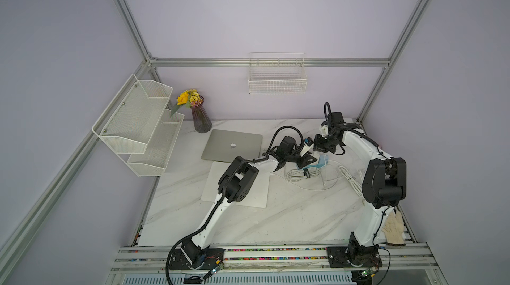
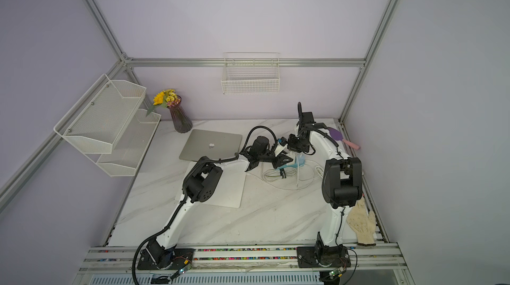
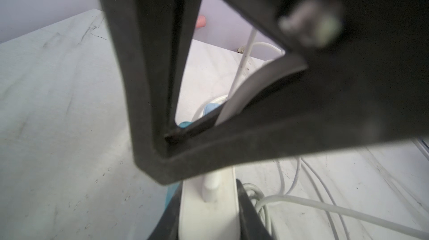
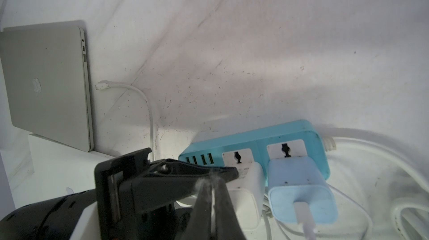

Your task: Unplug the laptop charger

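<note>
The white charger [image 4: 244,204] stands in a socket of the teal power strip [image 4: 214,143]. My left gripper is shut on this charger; both fingers press its sides in the left wrist view, and a white cable leaves its top. Part of the charger is hidden by that gripper in the right wrist view. My right gripper is shut, with nothing showing between its fingertips, and stands above and beside the left one. Next to the white charger, a light-blue charger [image 4: 301,190] sits in another socket.
A closed silver laptop [image 1: 232,145] lies left of the strip, with a loose white cable end [image 4: 102,86] near its side. Coiled cables [image 1: 302,174] lie in front of the strip. A flower vase [image 1: 200,117] stands behind. The table's front middle is clear.
</note>
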